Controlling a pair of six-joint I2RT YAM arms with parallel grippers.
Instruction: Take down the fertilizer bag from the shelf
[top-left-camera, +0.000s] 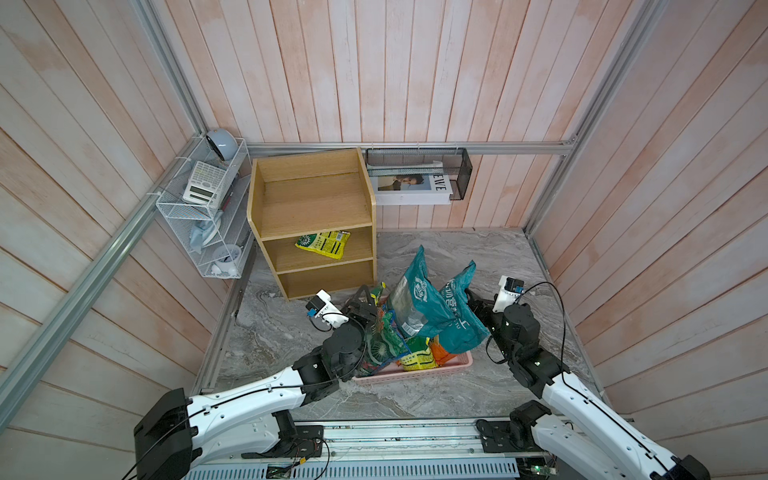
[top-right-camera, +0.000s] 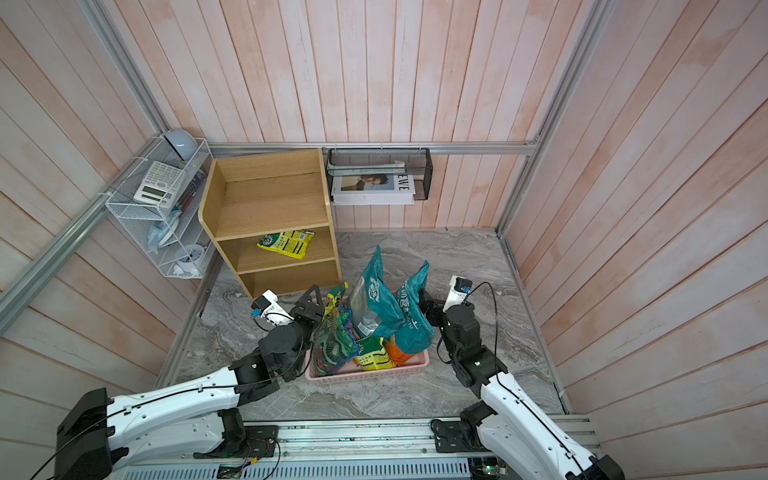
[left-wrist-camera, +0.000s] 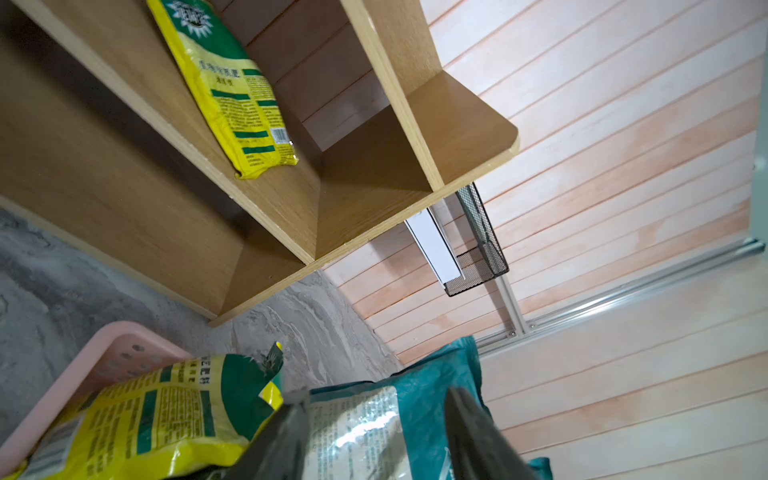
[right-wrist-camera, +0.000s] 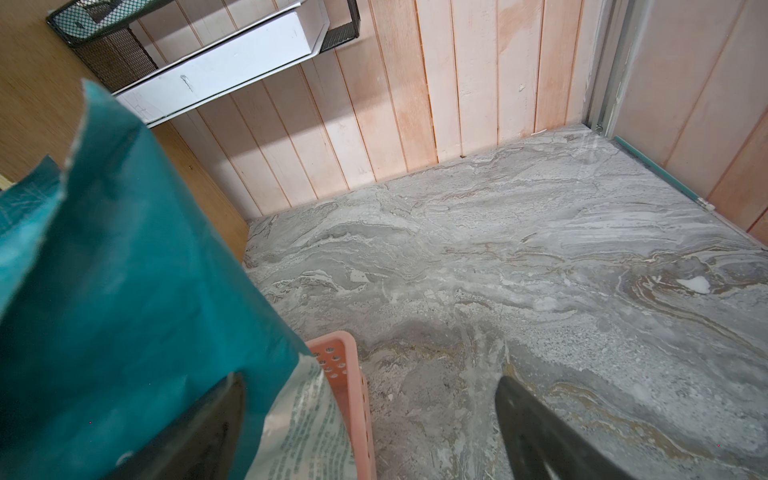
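A yellow-and-green fertilizer bag (top-left-camera: 324, 243) lies on the shelf's (top-left-camera: 317, 264) middle board; in the left wrist view this fertilizer bag (left-wrist-camera: 232, 96) reaches almost to the board's front edge. My left gripper is apart from it, in front of the shelf and above the pink box's left end. Its fingers (left-wrist-camera: 280, 440) stand apart, with a teal bag seen beyond them. My right gripper is open beside the teal bags at the box's right end; between its fingers show a bag corner, the box edge and floor.
The pink box (top-left-camera: 460, 364) on the marble floor is crowded with bags, including two tall teal bags (top-left-camera: 420, 296) and a yellow-green one (left-wrist-camera: 152, 416). A wire rack (top-left-camera: 204, 204) flanks the shelf's left; a black mesh basket (top-left-camera: 460, 172) hangs at its right. Floor at right is clear.
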